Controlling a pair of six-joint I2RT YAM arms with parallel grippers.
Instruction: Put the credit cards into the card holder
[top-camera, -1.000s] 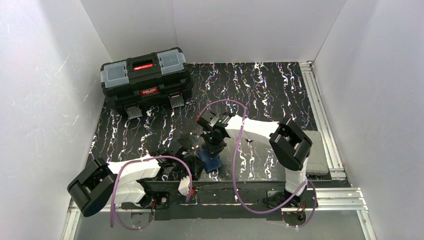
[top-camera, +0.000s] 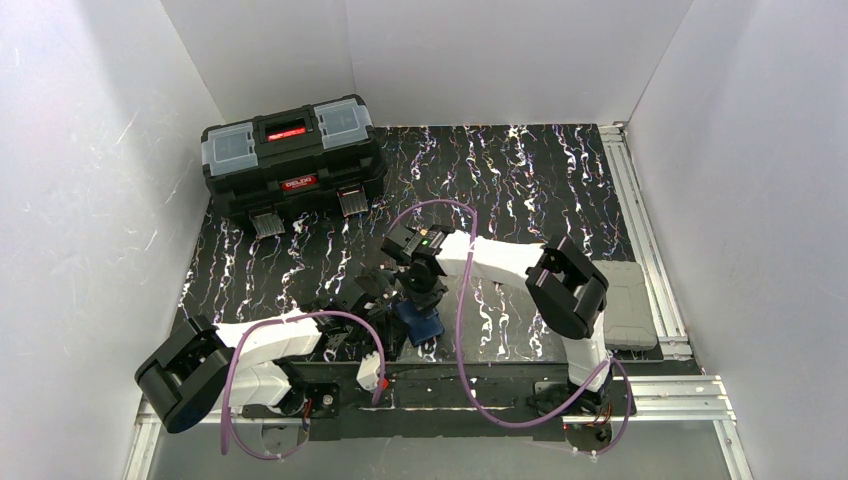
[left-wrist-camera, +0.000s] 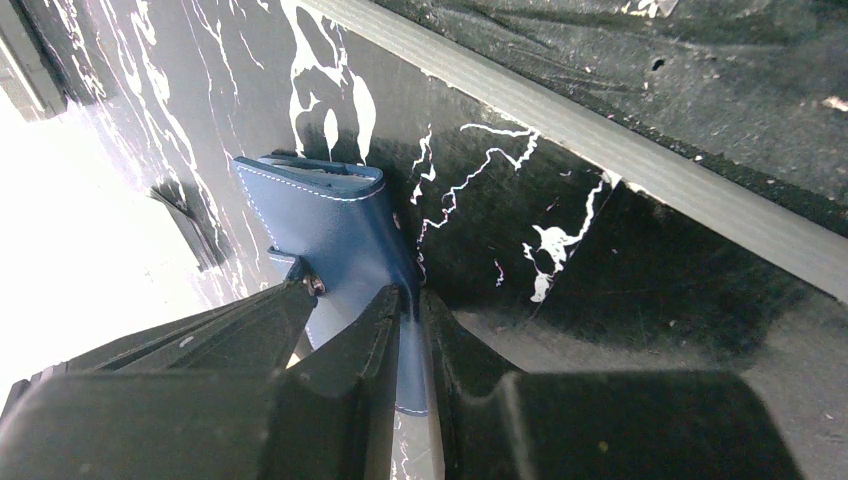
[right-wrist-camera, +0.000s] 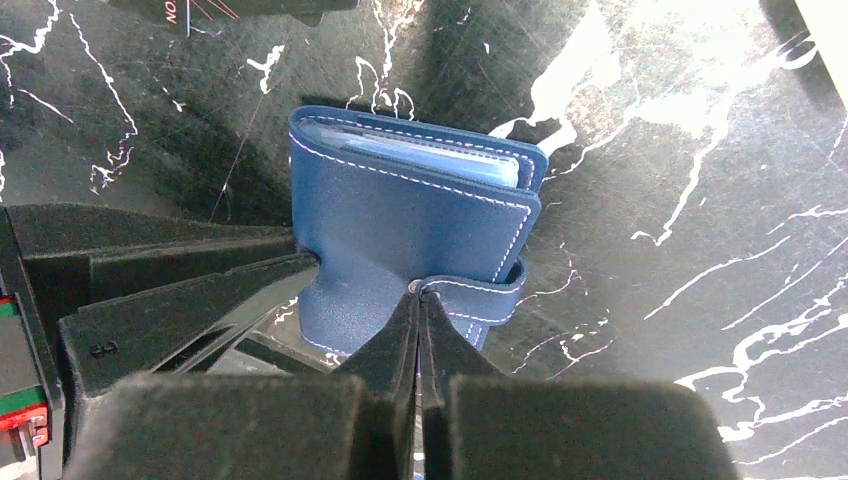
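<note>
The dark blue card holder (right-wrist-camera: 390, 225) lies folded on the marbled table, its white-stitched opening showing clear sleeves (right-wrist-camera: 430, 162) inside; whether cards are in them I cannot tell. My left gripper is shut on the holder's folded side edge. Over the small strap (right-wrist-camera: 480, 298) with its metal snap, my right gripper is shut, nothing visible between its fingers. Its tips appear to meet the strap's end at the snap. From above, the holder (top-camera: 420, 325) is partly covered by both grippers. No loose credit cards can be made out.
A black toolbox (top-camera: 295, 165) stands at the back left. At the right edge lies a flat grey box (top-camera: 628, 305). A metal rail (left-wrist-camera: 600, 140) runs along the table near the holder. The back middle of the table is free.
My right arm has shifted a little to the left over the holder. The left arm and the holder look still.
</note>
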